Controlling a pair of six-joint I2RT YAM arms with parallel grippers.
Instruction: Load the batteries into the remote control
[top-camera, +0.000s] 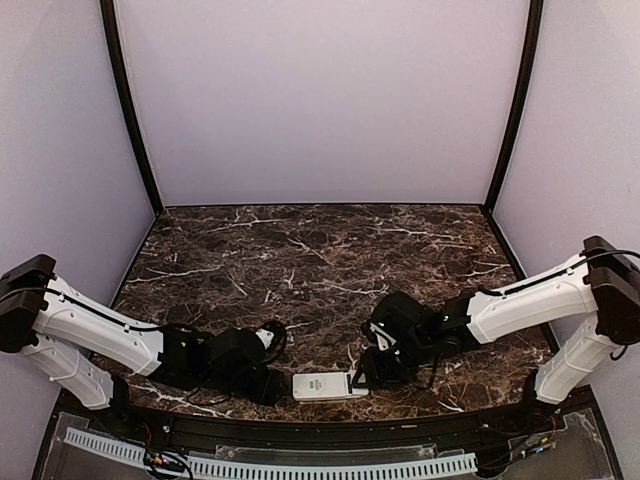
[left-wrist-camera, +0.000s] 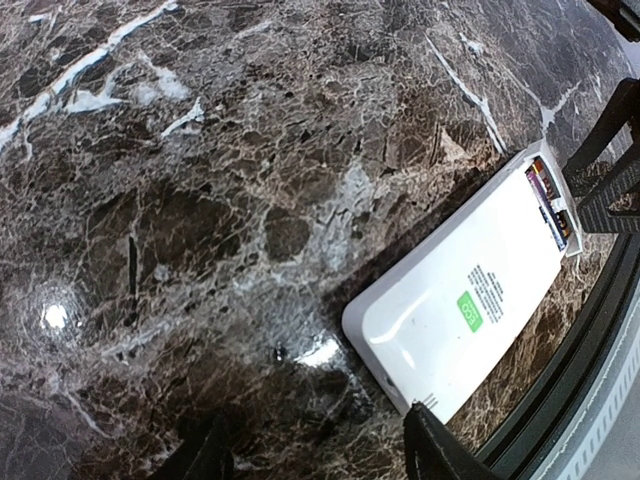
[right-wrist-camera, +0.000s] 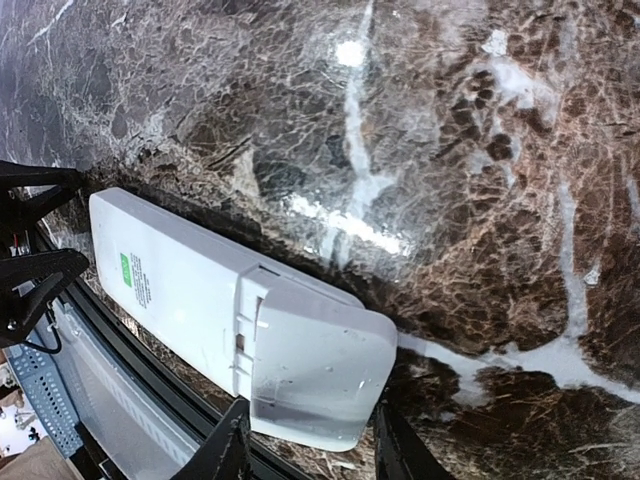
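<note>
The white remote control (top-camera: 320, 386) lies back side up near the table's front edge, a green label on it. Its battery cover (right-wrist-camera: 322, 365) sits at the right end, not flush with the body; a narrow gap is between them. Through the opening, dark and coloured battery parts (left-wrist-camera: 547, 204) show in the left wrist view. My right gripper is open, its fingers around the cover's outer end; whether they touch it cannot be told. My left gripper stands open by the remote's left end, one fingertip close to the corner, nothing visible between its fingers.
A dark front rail (top-camera: 320, 430) runs just in front of the remote. The dark marble tabletop (top-camera: 320, 270) behind both arms is bare.
</note>
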